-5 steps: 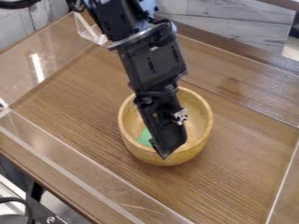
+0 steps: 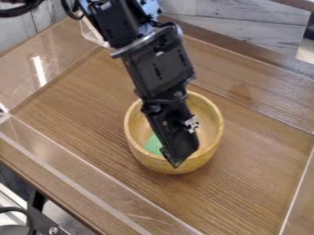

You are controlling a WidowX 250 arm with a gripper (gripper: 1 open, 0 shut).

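Note:
A yellow bowl (image 2: 207,124) sits on the wooden table near the middle of the view. A green object (image 2: 153,144) lies in it, partly hidden. My dark gripper (image 2: 178,147) reaches down from the top into the bowl, its lower end over the inside beside the green object. The fingertips are hard to make out against the dark body, and I see nothing held between them.
The wooden table (image 2: 73,110) is clear to the left and right of the bowl. A small clear object stands at the upper left edge, and cables hang at the lower left corner.

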